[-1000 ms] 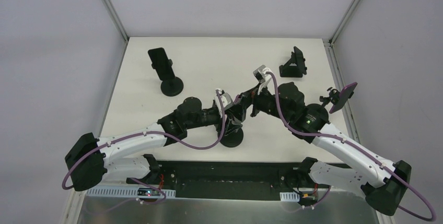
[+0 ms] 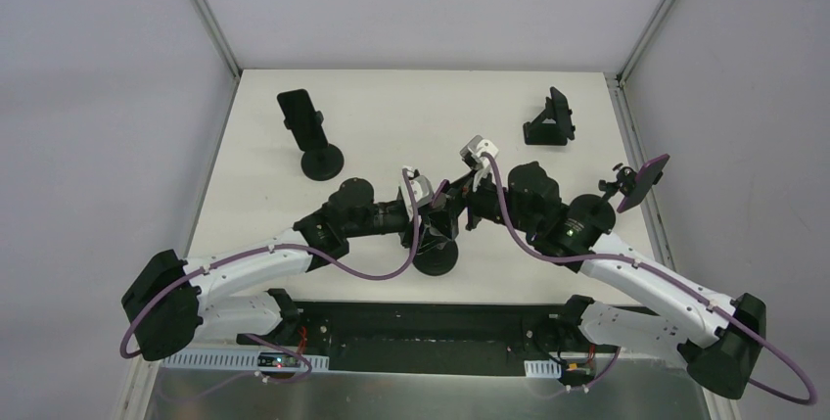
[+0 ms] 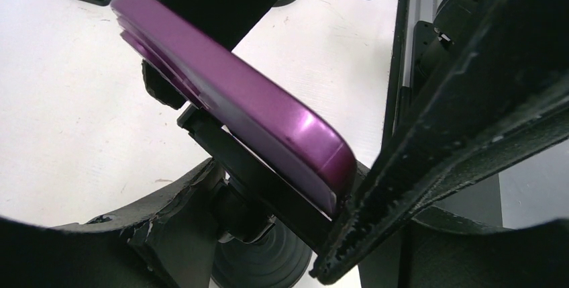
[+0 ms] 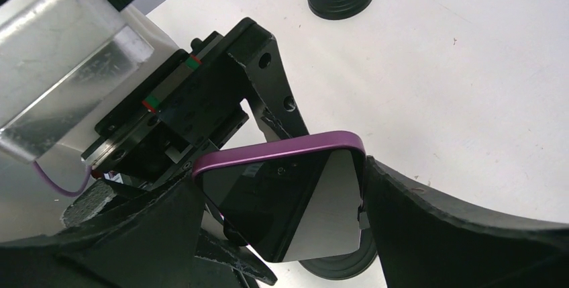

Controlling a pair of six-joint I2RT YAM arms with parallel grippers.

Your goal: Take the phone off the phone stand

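A purple phone [image 3: 235, 93] sits tilted on the black holder of a stand, whose round base [image 2: 436, 258] shows beneath both grippers near the table's front middle. My left gripper [image 2: 431, 219] is low at the stand, its fingers either side of the holder's neck in the left wrist view, part open. My right gripper is at the phone's upper part, a finger at each side of its short edge in the right wrist view. Whether either grips firmly is unclear.
A phone on a stand [image 2: 301, 121] stands at back left, a black stand [image 2: 548, 121] at back right, and another phone [image 2: 641, 183] at the right edge. The middle back of the table [image 2: 411, 107] is clear.
The right arm has shifted slightly about the stand, its wrist turning a little. The left arm has moved only very slightly.
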